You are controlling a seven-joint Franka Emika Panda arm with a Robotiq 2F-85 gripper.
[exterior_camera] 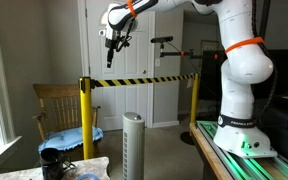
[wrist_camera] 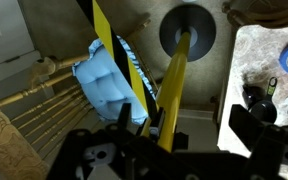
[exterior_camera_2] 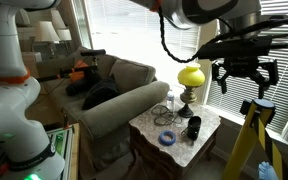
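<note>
High above the floor, my gripper point(exterior_camera: 105, 53) hangs at the end of the outstretched arm, its fingers spread and nothing held between them. Below it stands a yellow post point(exterior_camera_2: 241, 152) with a black top, from which a black-and-yellow striped belt point(exterior_camera: 144, 81) runs across to a second yellow post point(exterior_camera: 195, 97). In the wrist view, the near post point(wrist_camera: 176, 88) rises from a round black base point(wrist_camera: 187, 18) toward the space between the fingers. Its top looks close to the fingers, but the exact gap cannot be told.
Beside the post is a table point(exterior_camera_2: 149, 127) with a black mug point(exterior_camera_2: 193, 127), a blue ring point(exterior_camera_2: 167, 138) and a yellow lamp point(exterior_camera_2: 190, 78). A wooden chair with a blue cushion point(wrist_camera: 106, 82) stands behind the belt. A grey cylinder point(exterior_camera: 133, 145) stands in front.
</note>
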